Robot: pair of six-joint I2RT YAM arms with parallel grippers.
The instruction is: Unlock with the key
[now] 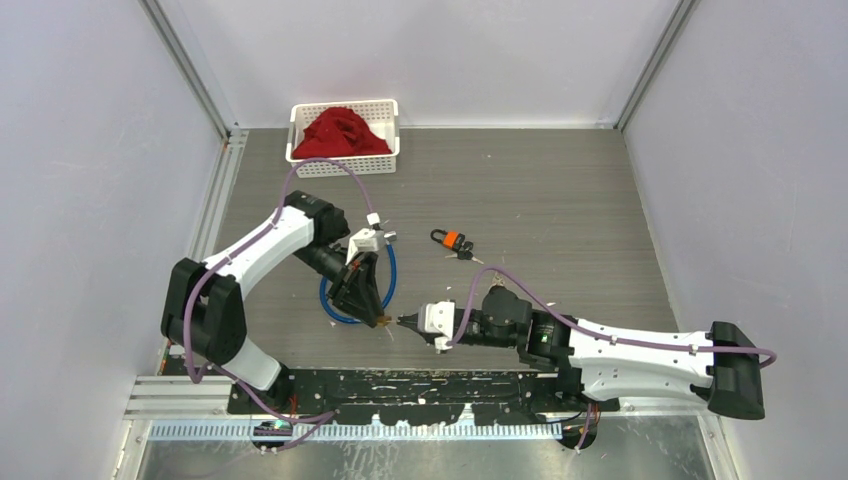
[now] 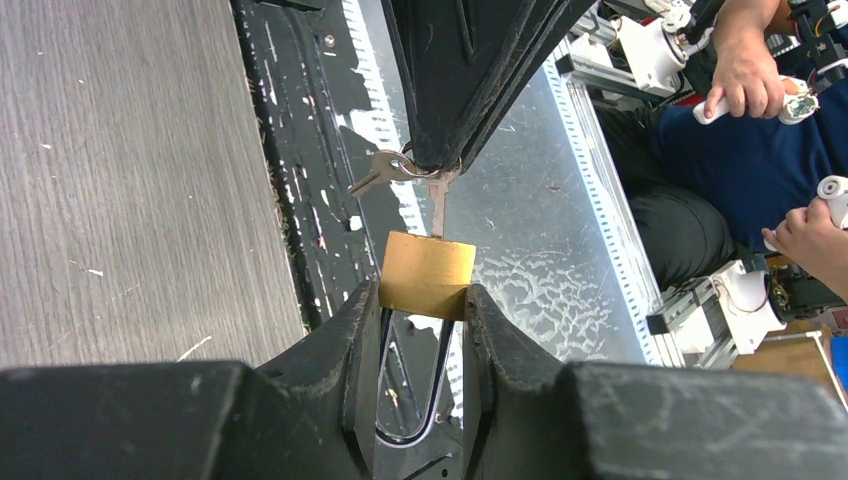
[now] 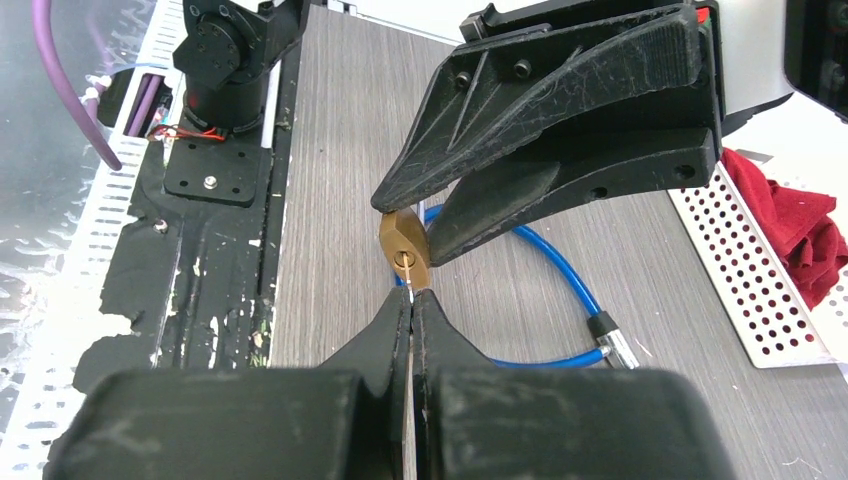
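A brass padlock (image 2: 425, 268) with a long shackle is held by my left gripper (image 1: 380, 317), its fingers closed on the body, as the left wrist view shows. My right gripper (image 1: 403, 320) is shut on a key (image 2: 438, 205), whose blade points into the padlock's keyhole (image 3: 405, 258); a second key (image 2: 368, 180) hangs on the ring. In the right wrist view the key lines up with the keyhole at the padlock's end, touching or inserted; how deep is hard to tell.
An orange and black padlock (image 1: 450, 240) with keys lies mid-floor. A blue cable lock (image 1: 392, 270) lies beneath the left arm. A white basket (image 1: 344, 166) with red cloth stands at the back. The right side of the floor is clear.
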